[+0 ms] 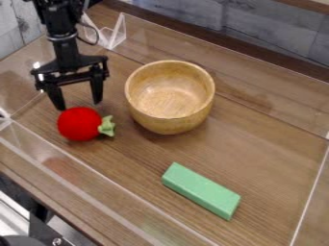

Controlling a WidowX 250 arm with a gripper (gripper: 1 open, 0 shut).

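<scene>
My gripper (69,97) hangs at the upper left of the camera view, its black fingers apart, with nothing visible between them. A red tomato-like object (79,124) with a green top lies just below and in front of it on the wooden table (141,183), apart from the fingertips.
A large tan wooden bowl (171,94) stands to the right of the gripper. A green block (201,189) lies at the lower right. The right side and near middle of the table are otherwise clear.
</scene>
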